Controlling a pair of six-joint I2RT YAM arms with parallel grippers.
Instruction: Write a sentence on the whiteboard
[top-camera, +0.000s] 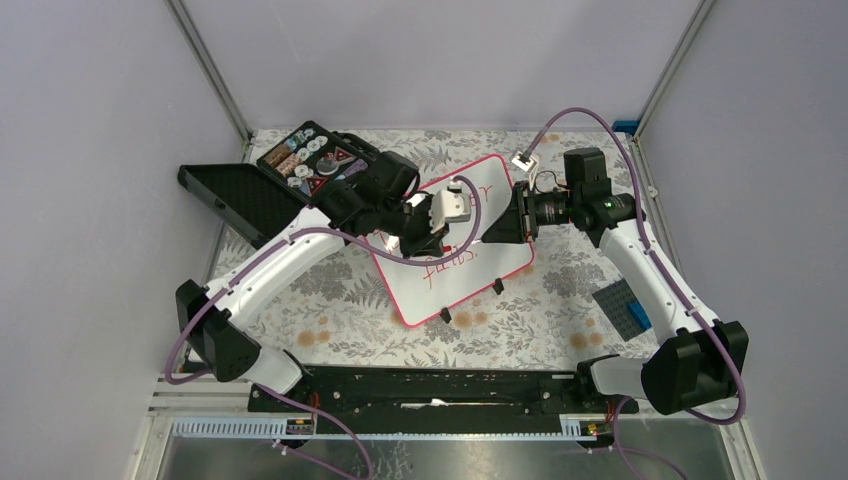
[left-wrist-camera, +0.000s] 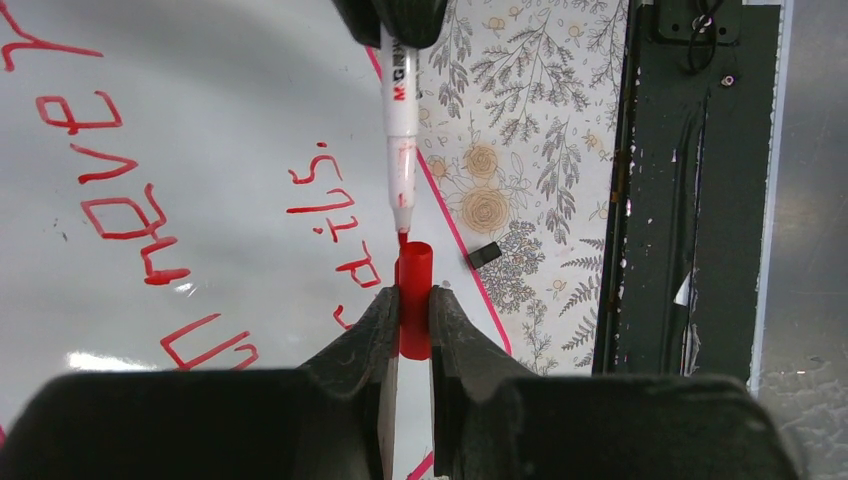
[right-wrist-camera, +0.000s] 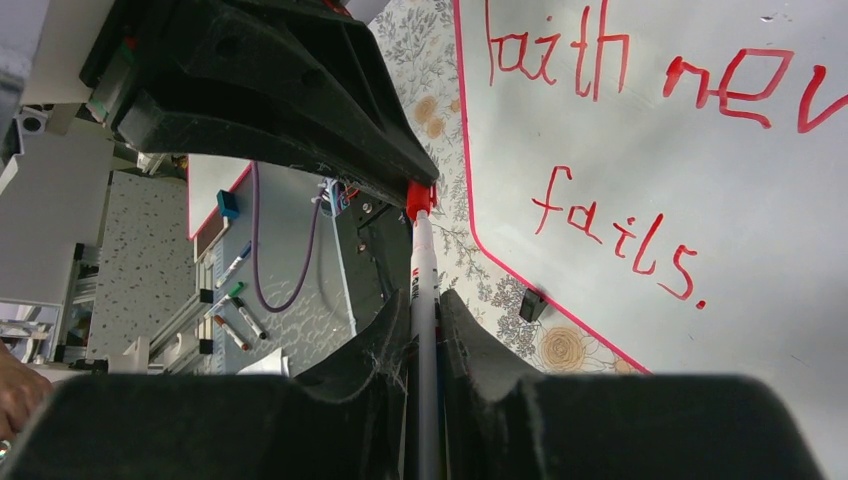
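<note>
The whiteboard (top-camera: 410, 290) lies on the patterned table with red handwriting; "faith nev" and "fails." read in the right wrist view. My left gripper is shut on a red marker cap (left-wrist-camera: 416, 270). My right gripper is shut on a white marker (right-wrist-camera: 425, 260), held over the board. The two grippers face each other, and the marker's red tip (left-wrist-camera: 403, 236) is at the mouth of the cap, touching it or very close. In the top view both grippers hide part of the writing.
An open black case (top-camera: 240, 200) with assorted contents sits at the back left. Black clips (top-camera: 498, 286) are at the board's near edge. A grey mat (top-camera: 618, 310) lies at the right. The table in front of the board is clear.
</note>
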